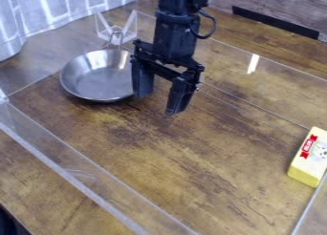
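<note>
The black arm comes down from the top centre, and its gripper (161, 86) stands open low over the wooden table, fingers spread left and right, with nothing seen between them. The left finger hangs beside the right edge of a steel bowl (92, 76), partly over it; whether it touches cannot be told.
A small pale wire object (117, 35) stands behind the bowl. A yellow box with a red label (308, 159) lies at the far right. The table's middle and front (179, 172) are clear. Clear panels or edges run along the left and right sides, with white fabric at top left.
</note>
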